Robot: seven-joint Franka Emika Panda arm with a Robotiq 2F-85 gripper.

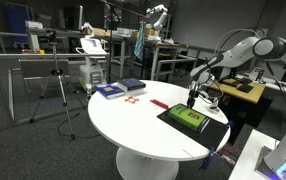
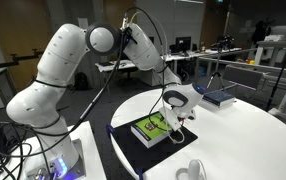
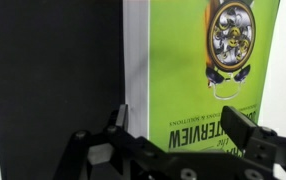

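Observation:
A thick green book (image 1: 190,117) with a picture of a watch on its cover lies flat on a black mat (image 2: 163,155) on the white table. My gripper (image 1: 191,101) points down at the book's far edge in exterior view 1. In the wrist view the gripper is open, its fingers (image 3: 241,128) wide apart. The book's cover (image 3: 198,85) and its pale page edges fill the space between and beyond them. Whether the fingertips touch the book cannot be told.
Dark blue books (image 1: 110,91) and a dark box (image 1: 141,86) stand towards the table's far side, with orange scissors-like pieces (image 1: 133,99) near them. A red object (image 1: 160,104) lies beside the mat. The table's near left part is bare.

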